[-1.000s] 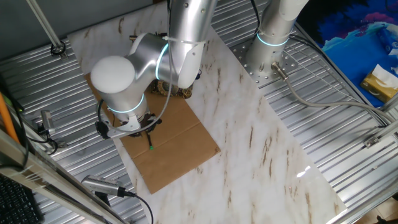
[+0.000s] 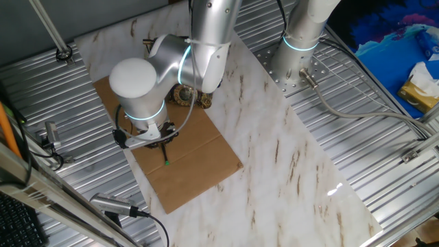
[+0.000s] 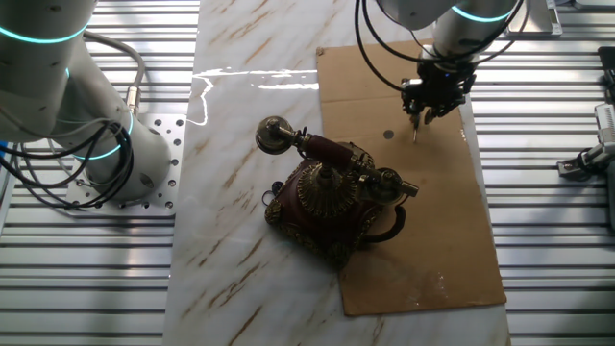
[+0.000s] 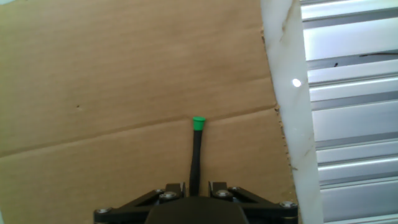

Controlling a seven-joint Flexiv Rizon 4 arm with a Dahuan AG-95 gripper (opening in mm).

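A slim black tool with a green end cap (image 4: 198, 123), like a small screwdriver, lies on the cardboard sheet (image 4: 124, 68). In the wrist view its dark handle runs down into the space between my fingers, and the rest is hidden by the gripper body. My gripper is open, with a gap on both sides of the handle. From exterior view 1 the gripper (image 2: 161, 135) appears over the sheet, at the tool's far end, while the black shaft (image 2: 164, 152) sticks out toward the front. The height between fingers and tool is hard to judge.
An ornate dark-red and brass telephone (image 3: 332, 197) stands partly on the cardboard, beside the arm. The marble-patterned tabletop (image 2: 274, 165) is clear on the right. A silver device with a cable (image 2: 116, 204) sits off the table's left edge.
The wrist and gripper have shifted a little to the right in exterior view 1, closer in line with the tool. The tool itself stays where it was.
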